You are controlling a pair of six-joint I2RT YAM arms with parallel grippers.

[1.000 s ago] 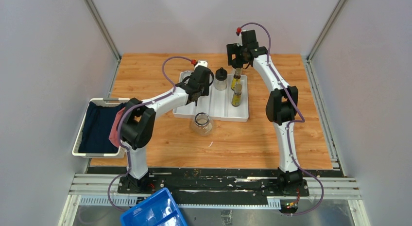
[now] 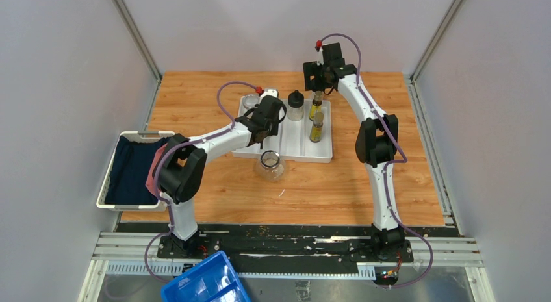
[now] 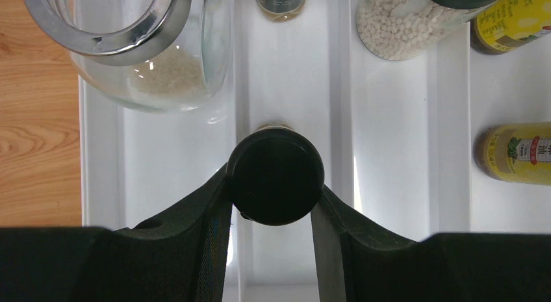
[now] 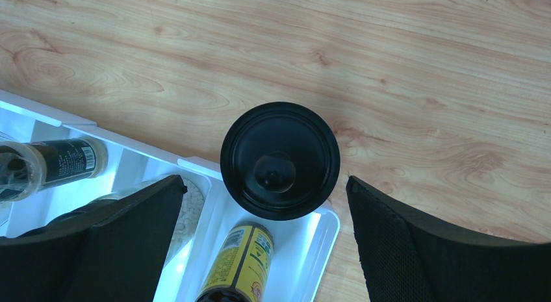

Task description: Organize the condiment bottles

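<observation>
In the left wrist view my left gripper is shut on a black-capped bottle (image 3: 275,172) over a middle compartment of the white tray (image 3: 292,250). A steel-rimmed jar (image 3: 172,75), a small bottle (image 3: 279,3), a jar of white grains (image 3: 403,29) and yellow-labelled bottles (image 3: 523,152) share the tray. In the right wrist view my right gripper stands open over a round black lid (image 4: 280,133) at the tray's corner; whatever is under the lid is hidden.
A glass jar (image 2: 271,172) stands in front of the tray. A white basket with dark cloth (image 2: 130,172) is at left, a blue bin (image 2: 201,282) below the table edge. The front and right of the table are largely clear.
</observation>
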